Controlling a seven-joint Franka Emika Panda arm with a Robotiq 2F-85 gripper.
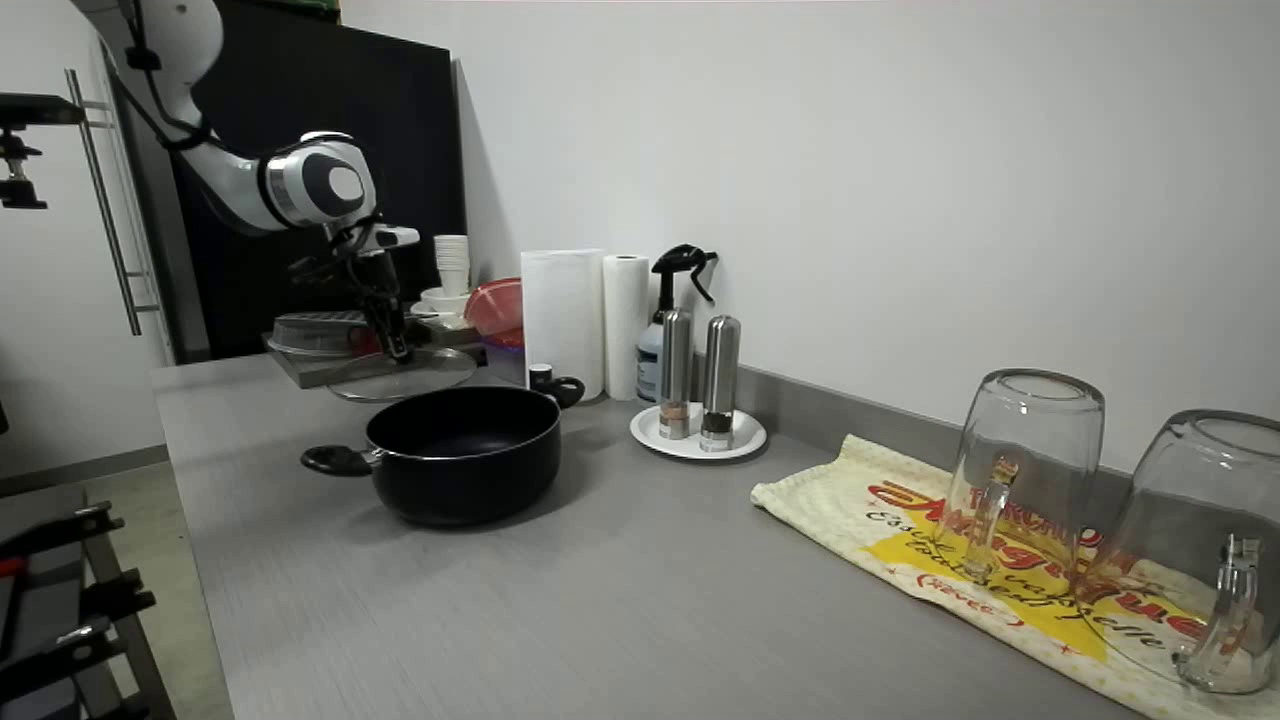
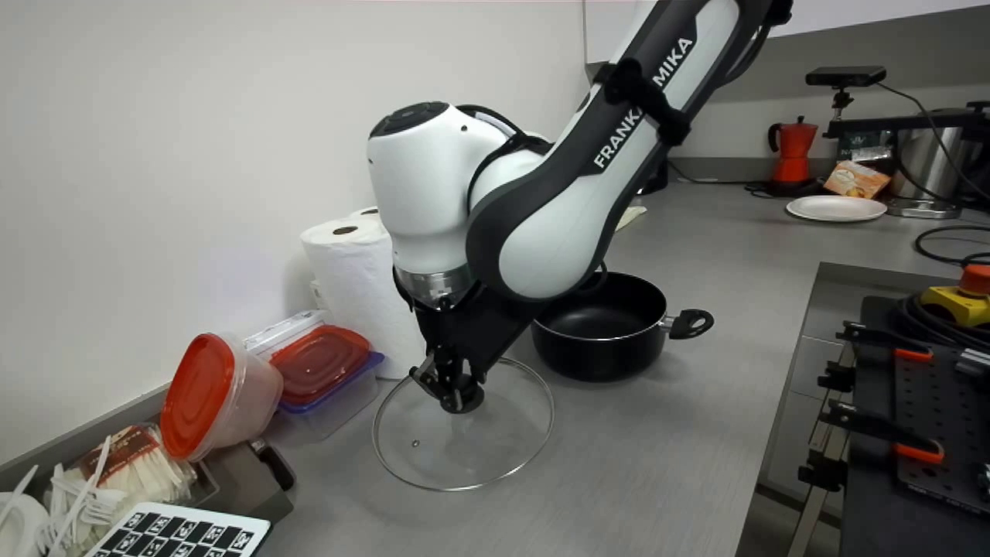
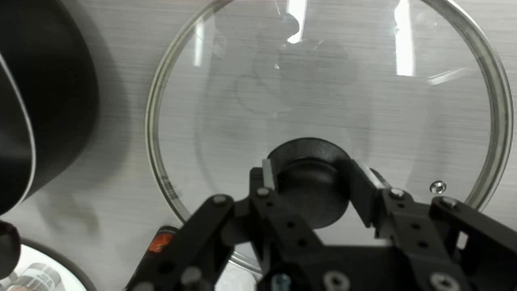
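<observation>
In the wrist view my gripper is shut on the round black knob (image 3: 312, 203) of a clear glass lid with a metal rim (image 3: 154, 116). The lid (image 2: 464, 445) appears roughly level, low over the grey counter; whether it touches the surface I cannot tell. Beside it stands a black pot (image 1: 468, 480), uncovered and seemingly empty, with two dark handles. From exterior view 1, the lid (image 1: 420, 382) is behind the pot, below my gripper (image 1: 396, 350). The arm hides part of the pot (image 2: 599, 357) in exterior view 2.
Paper towel rolls (image 1: 561, 318), red-lidded containers (image 2: 320, 367) and a cutlery box line the wall side. Two mills stand on a white plate (image 1: 698, 446). Glass mugs (image 1: 1026, 480) rest upside down on a cloth. The counter's near middle (image 1: 504, 624) is clear.
</observation>
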